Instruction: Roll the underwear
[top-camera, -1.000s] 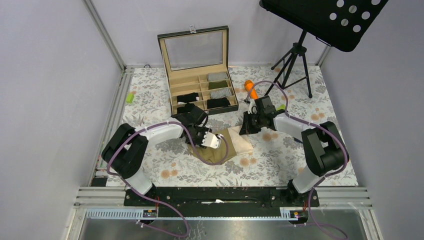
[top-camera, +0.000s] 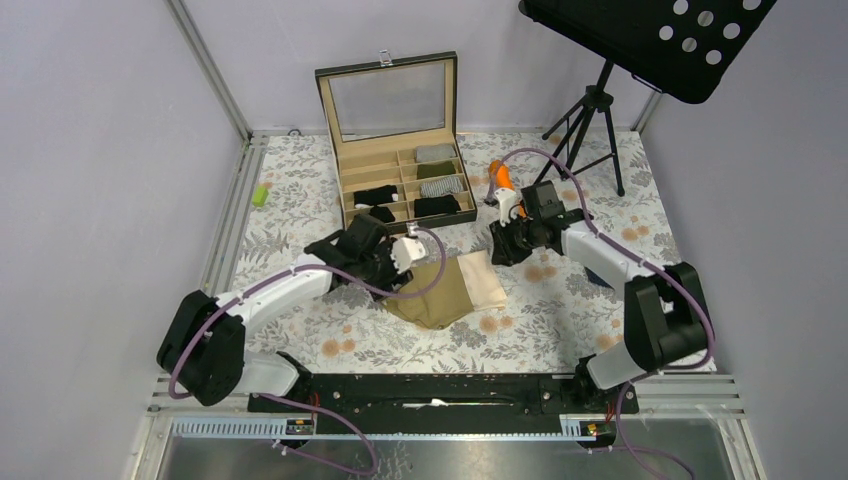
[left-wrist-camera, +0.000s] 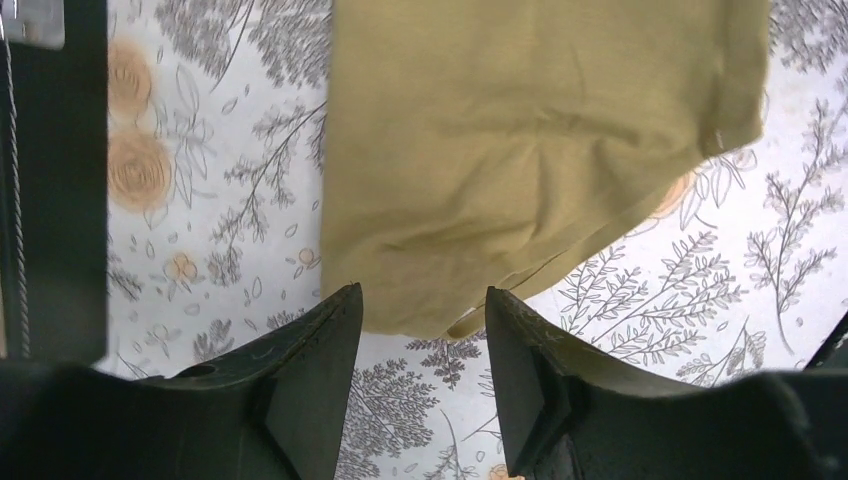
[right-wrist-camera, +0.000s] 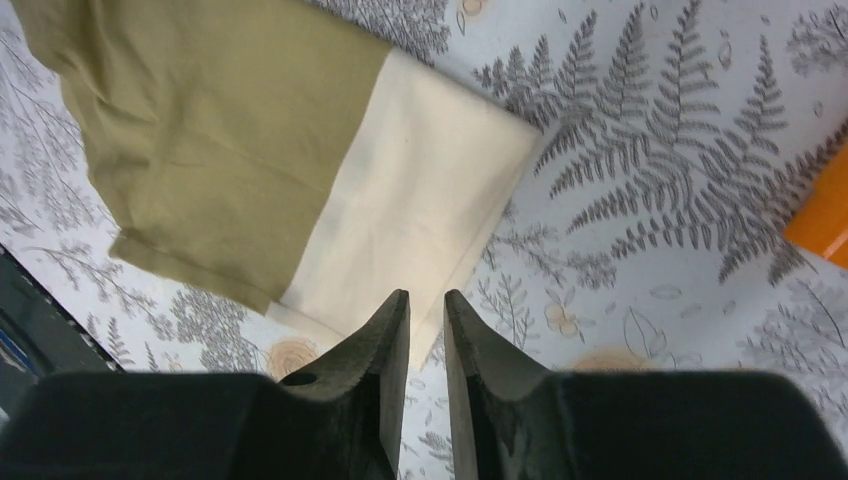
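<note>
The underwear lies flat in the middle of the table, an olive body (top-camera: 429, 300) with a white band (top-camera: 483, 279) at its right end. My left gripper is over the olive end, open, nothing between its fingertips. My right gripper is above the white band's edge, its fingers slightly parted with only a narrow gap and nothing visible held. In the right wrist view the olive part (right-wrist-camera: 225, 150) and the white band (right-wrist-camera: 410, 180) are both spread out, with a fold along the lower edge.
An open organizer box (top-camera: 406, 185) with rolled garments stands behind the underwear. An orange object (top-camera: 499, 172) and a black tripod stand (top-camera: 598, 100) are at the back right. A small green block (top-camera: 259, 196) is at the left. The front of the table is clear.
My left arm has drawn back leftward from over the olive fabric, uncovering more of it. My right gripper has shifted slightly rightward off the white band.
</note>
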